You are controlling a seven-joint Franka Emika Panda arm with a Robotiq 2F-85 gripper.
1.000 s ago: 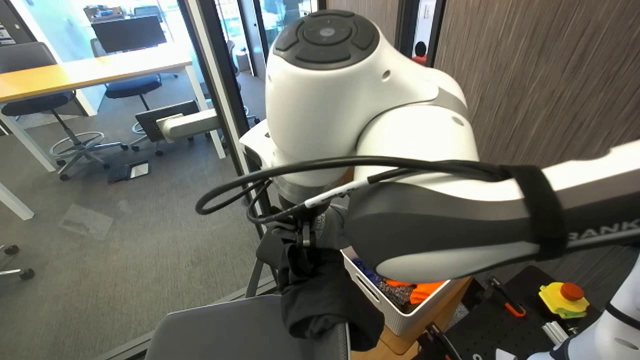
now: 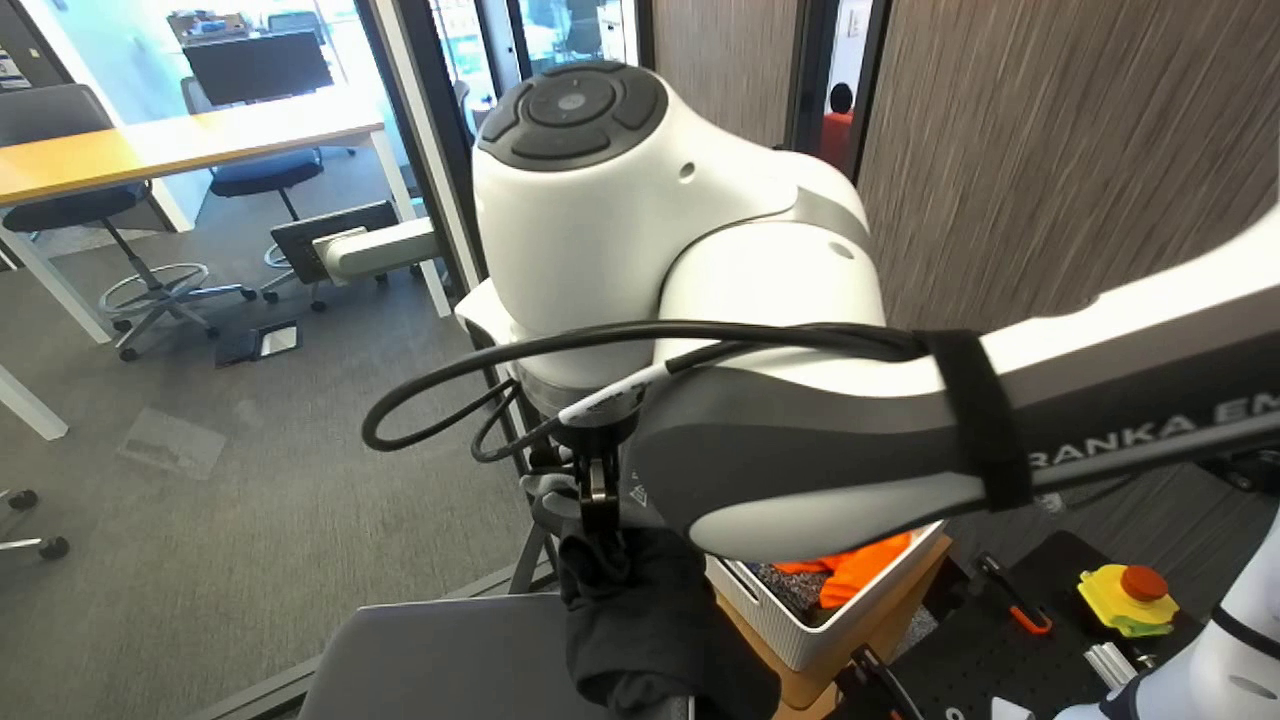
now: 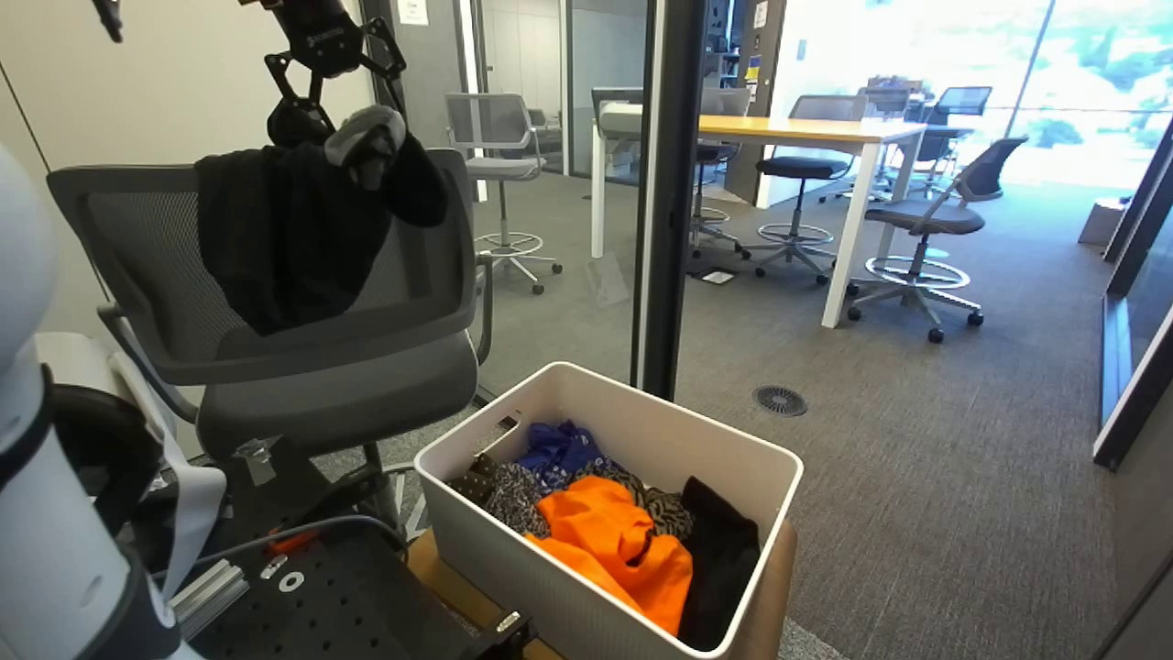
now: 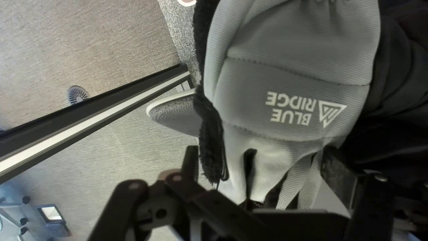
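Note:
A grey glove-like item [image 3: 368, 134] rests at the top of the chair's backrest, against a black cloth [image 3: 302, 236] draped over it. In the wrist view the grey item [image 4: 289, 100] fills the middle, with the lettering "BLUE RIDGE". My gripper stands open, one finger on each side of the item's lower part; whether both fingers touch it cannot be told. From the second exterior view, the gripper [image 3: 346, 110] is spread at the backrest's top. The arm hides much of the item in the first exterior view, where the black cloth [image 2: 636, 624] hangs below the gripper.
A white bin [image 3: 649, 407] holds orange, blue, patterned and black cloths. It stands in front of the chair [image 3: 341, 401], to the right in the second exterior view. A black perforated table [image 3: 363, 616] with small tools lies near the robot's base. A glass partition's post [image 3: 660, 209] rises behind.
In the first exterior view the arm has shifted left and slightly down. The grey item is more hidden than before, and the chair and black cloth have shifted a little.

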